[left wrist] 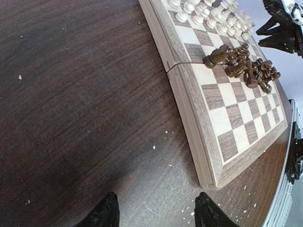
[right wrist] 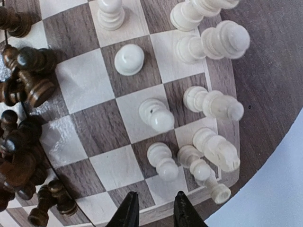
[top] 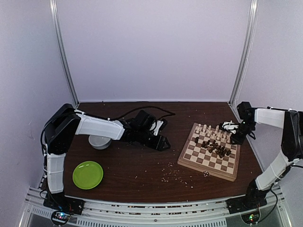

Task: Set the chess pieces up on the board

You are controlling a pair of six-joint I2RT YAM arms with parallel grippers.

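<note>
The wooden chessboard [top: 191,160] lies on the right side of the table. White pieces [top: 210,132] stand in rows along its far side, several of them close together in the far right corner. Dark pieces [left wrist: 246,66] lie heaped across the middle, mostly toppled. My right gripper is at the board's right edge, beside the corner white pieces [right wrist: 162,161]; its fingers are apart with nothing between them. Left of the board, over bare table, my left gripper is open and empty.
A green plate [top: 87,175] sits at the front left and a white bowl [top: 99,142] behind it, partly under the left arm. Small pale bits [top: 173,175] are scattered in front of the board. The right wall stands close beyond the board.
</note>
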